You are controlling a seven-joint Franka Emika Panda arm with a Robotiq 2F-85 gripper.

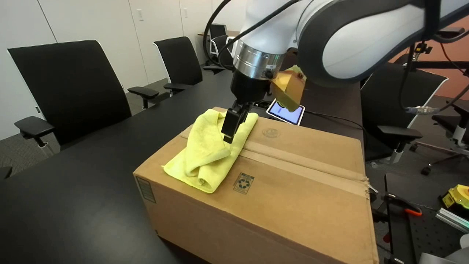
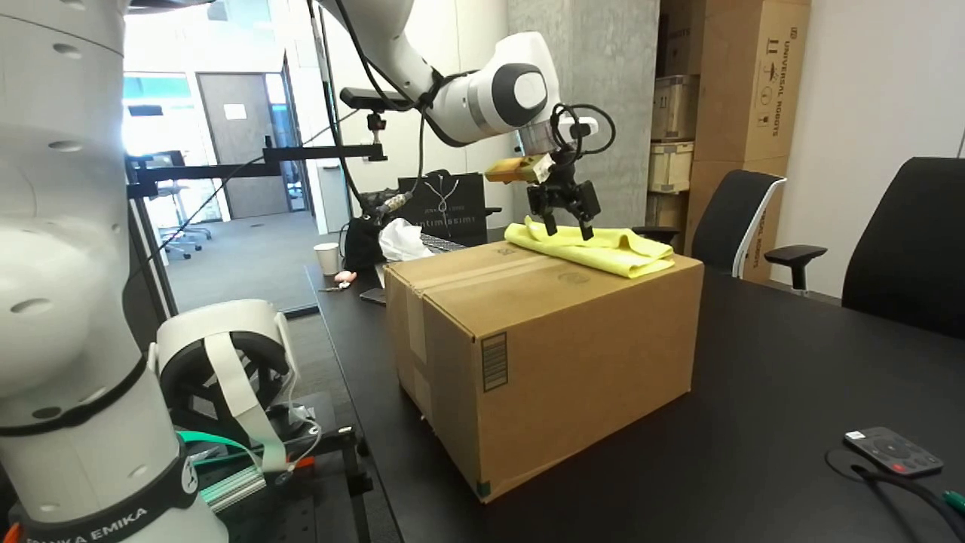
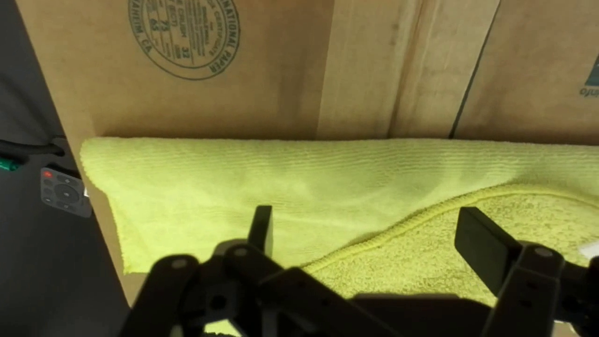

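Observation:
A yellow cloth, loosely folded, lies across one end of the top of a cardboard box. My gripper hangs pointing down just above this cloth, its fingers wide apart. From the wrist view, the cloth runs beneath both fingertips, and a curved hem crosses it between them. The gripper has nothing between its fingers there. Whether the fingertips touch the cloth cannot be told. In exterior view 1 one finger hides the other.
A tablet stands on the dark table behind the box. A remote and a cable lie on the table beside the box. Chairs line the table. The box top away from the cloth is clear.

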